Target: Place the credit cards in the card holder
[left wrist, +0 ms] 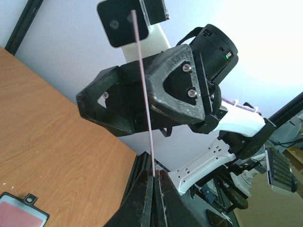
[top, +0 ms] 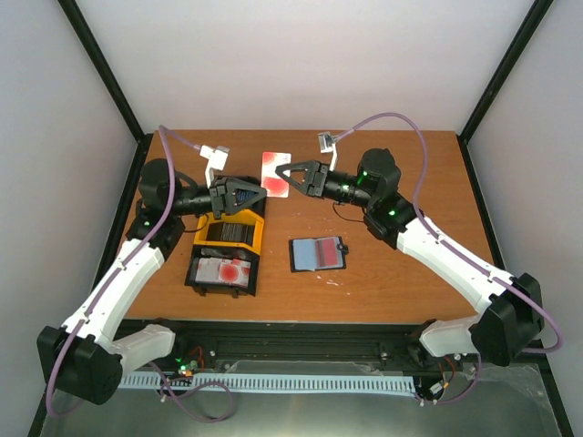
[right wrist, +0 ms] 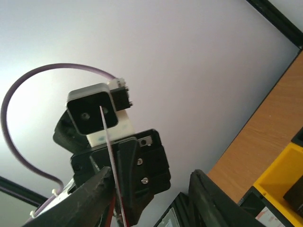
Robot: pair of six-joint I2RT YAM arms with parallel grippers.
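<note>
A white card with a red round pattern (top: 276, 160) is held up between the two arms. My left gripper (top: 263, 193) is shut on its lower edge; in the left wrist view the card (left wrist: 143, 85) stands upright, edge-on, out of the fingers. My right gripper (top: 281, 171) has reached the card's right side, its fingers part open. Seen from the right wrist, the card (right wrist: 112, 158) is between the open gripper's fingers, close to the left finger (right wrist: 90, 201) and well apart from the right one (right wrist: 208, 198). On the table lies the card holder (top: 317, 254), with bluish and reddish windows.
On the left stands a row of bins: a yellow one (top: 258, 238) with dark items, a black one (top: 194, 273) with more cards, and another black one at the back, mostly hidden by the left arm. Clear table surrounds the holder.
</note>
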